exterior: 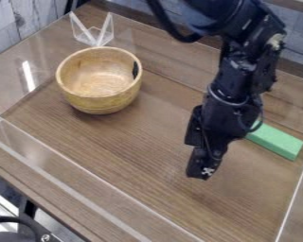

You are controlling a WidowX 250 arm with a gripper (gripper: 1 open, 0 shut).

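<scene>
My black gripper (203, 151) is over the wooden table (103, 170), right of centre, its fingers open and pointing down; whether the tips touch the surface is unclear. A green block (275, 143) lies just right of the gripper, partly behind the arm. A tan round bowl (98, 93) stands at the upper left, apart from the gripper.
Clear plastic pieces (94, 36) lie at the back left. The table's front left and middle are bare. Dark cables sit in the bottom left corner, and pale edges border the table at right.
</scene>
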